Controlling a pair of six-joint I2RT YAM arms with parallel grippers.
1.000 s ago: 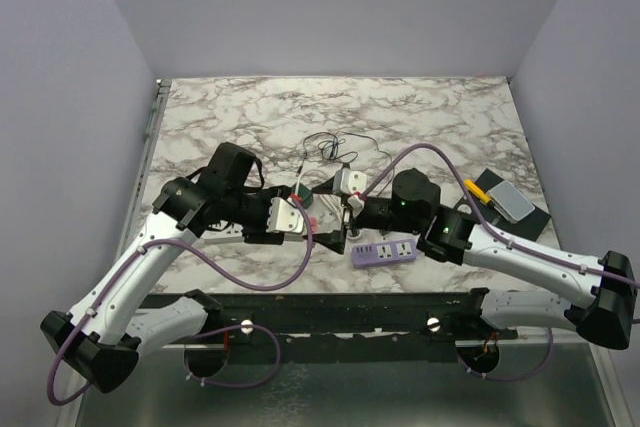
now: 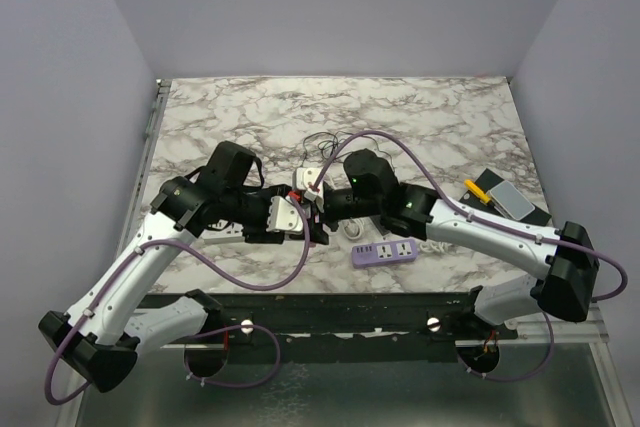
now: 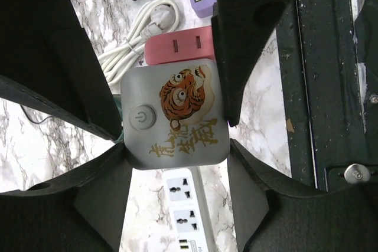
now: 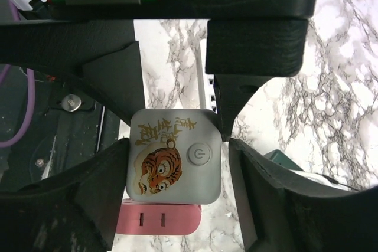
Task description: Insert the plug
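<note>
A small white block [image 3: 175, 116] with a tiger picture and a round power button sits between the left gripper's fingers, which are shut on it. The right gripper reaches around the same block [image 4: 175, 156] from the other side; its fingers are part open, with a narrow gap at one finger. Beyond the block, in both wrist views, is a pink slotted socket piece [image 3: 180, 46]; its contact with the block cannot be made out. In the top view both grippers meet near the middle and hide the block.
A purple power strip [image 2: 385, 252] lies right of the grippers, and a white strip [image 3: 186, 205] shows below the block. A coiled white cable [image 3: 139, 33] with a plug lies near. Black cables [image 2: 330, 147] and a dark tray [image 2: 510, 199] are farther off. The back of the table is clear.
My right gripper has moved left to meet the left one, and its fingers have come around the block. The left arm has stayed almost still.
</note>
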